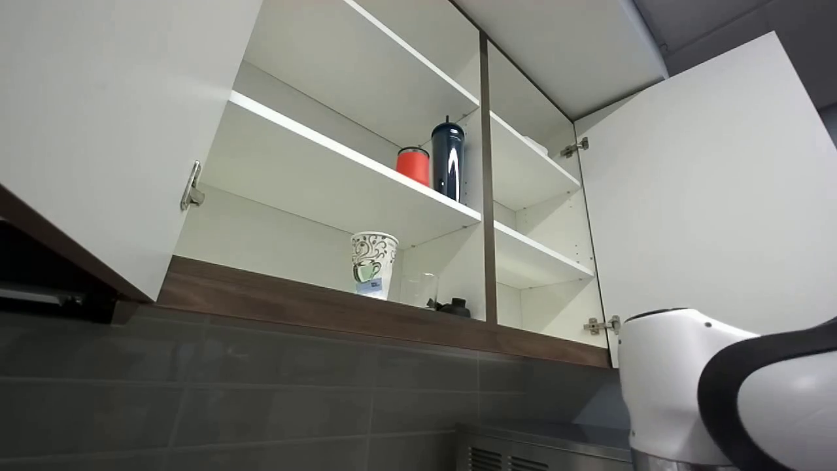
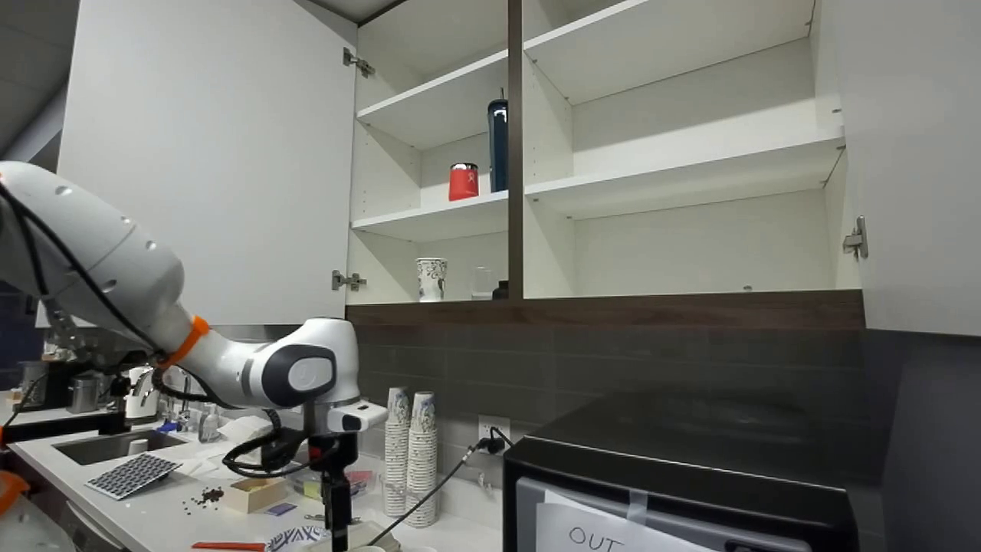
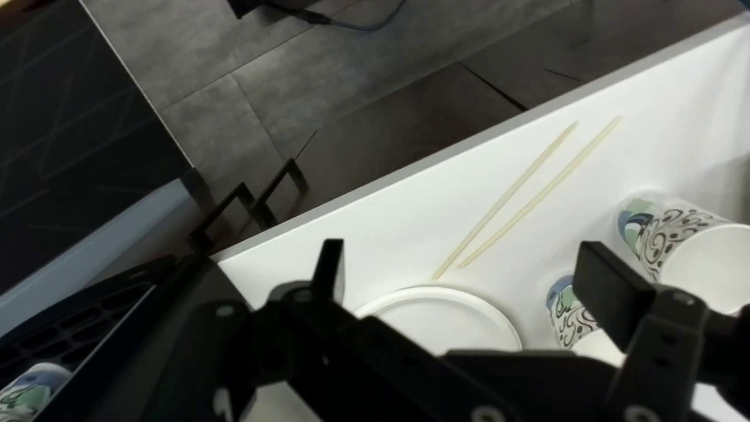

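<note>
In the wrist view my gripper is open, with its two black fingers point(image 3: 330, 271) wide apart and nothing held between them. Below, on the white counter point(image 3: 415, 204), lie a white round plate point(image 3: 450, 320) and a pair of thin wooden chopsticks point(image 3: 538, 193). Two patterned paper cups point(image 3: 657, 235) are near the right finger; one is partly covered by it. From the side, the gripper point(image 2: 337, 524) points straight down over the counter in front of the cup stacks point(image 2: 422, 460). Exterior view 1 shows only the upper part of my arm's end point(image 1: 667, 384).
The overhead cabinet stands open, holding a red tumbler point(image 1: 413, 165), a dark blue bottle point(image 1: 448, 161) and a patterned cup point(image 1: 373, 263). A black appliance point(image 2: 680, 478) occupies the counter to the right. A small wooden box point(image 2: 253, 495) and clutter sit left of the gripper.
</note>
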